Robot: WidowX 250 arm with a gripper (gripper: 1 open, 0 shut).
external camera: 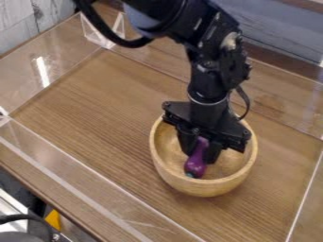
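Observation:
A purple elongated object [195, 165], like an eggplant, lies in a round tan bowl [206, 187] right of the middle of the table. My black gripper [202, 145] reaches down into the bowl from above, shut on the purple object's upper end. The fingertips partly hide that end.
The wooden table [89, 118] is clear to the left of the bowl, with clear plastic strips along its edges. A grey wall stands at the back. Dark cables and a yellow piece lie off the table at the lower left.

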